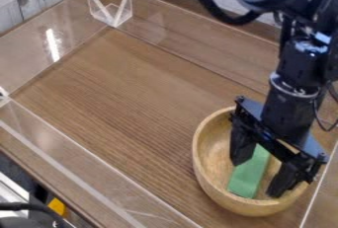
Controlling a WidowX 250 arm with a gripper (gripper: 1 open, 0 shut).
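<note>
A round wooden bowl (212, 166) sits at the lower right of the table with a green block (244, 179) lying in it. My black gripper (264, 155) hangs over and into the bowl, its two fingers on either side of the block's upper part and spread apart. Whether the fingers touch the block cannot be told; the gripper hides part of it.
The bare wooden tabletop (119, 94) is clear to the left and centre. A clear plastic border runs along the left and near edges, and a small white wire-like holder (109, 7) stands at the back left.
</note>
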